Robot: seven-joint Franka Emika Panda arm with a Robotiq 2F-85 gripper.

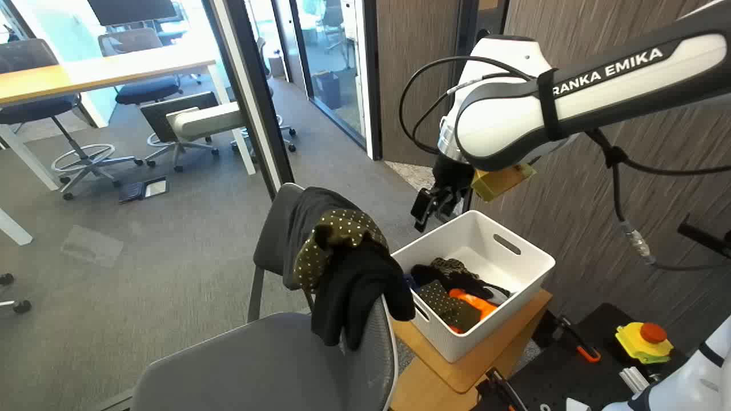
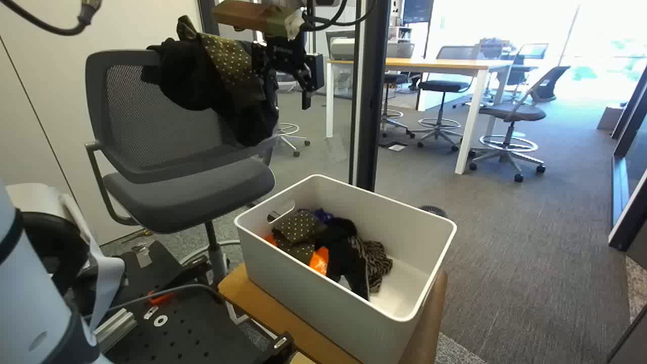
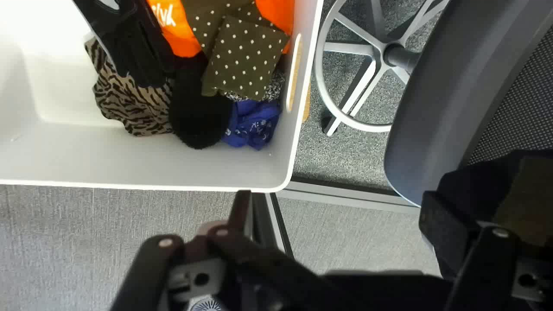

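Note:
My gripper (image 1: 433, 208) hangs beyond the far left side of a white bin (image 1: 510, 277) and stands open. In the wrist view, nothing lies between the widely parted fingers of the gripper, and floor shows through the gap. The bin holds a dotted olive cloth (image 3: 246, 57), an orange cloth (image 3: 179, 28), a blue cloth (image 3: 254, 124), a tiger-striped cloth (image 3: 132, 101) and black pieces (image 3: 199, 111). A black garment (image 1: 363, 284) and another dotted olive cloth (image 1: 346, 226) drape over the chair's backrest. In exterior view 2 the gripper (image 2: 294, 82) overlaps them; contact cannot be told.
The grey chair (image 1: 267, 363) stands beside the bin, which rests on a wooden stand (image 1: 438, 377). A dark wall panel (image 1: 637, 205) rises behind the arm. The bin's floor (image 2: 397, 291) is bare at the end away from the chair. Glass partitions and desks lie farther off.

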